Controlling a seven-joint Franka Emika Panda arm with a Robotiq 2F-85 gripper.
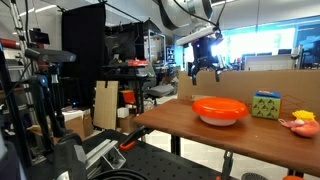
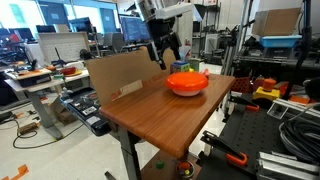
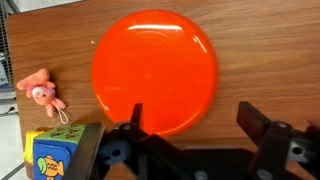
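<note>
An orange-red round plate or lid (image 3: 155,70) fills the middle of the wrist view. From the side, this orange piece (image 1: 220,105) rests on top of a white bowl (image 1: 217,120) on the wooden table. My gripper hangs above the table with its two dark fingers wide apart and nothing between them. In the first exterior view the gripper (image 1: 206,77) is clear of the bowl, above it. The second exterior view also has the gripper (image 2: 169,60) over the orange piece (image 2: 187,80), not touching it.
A blue, green and yellow picture block (image 1: 266,104) stands behind the bowl. A pink plush toy (image 3: 42,92) lies beside it, with a yellow thing (image 1: 304,115) near it. The wooden table (image 2: 160,120) has free room at its near end.
</note>
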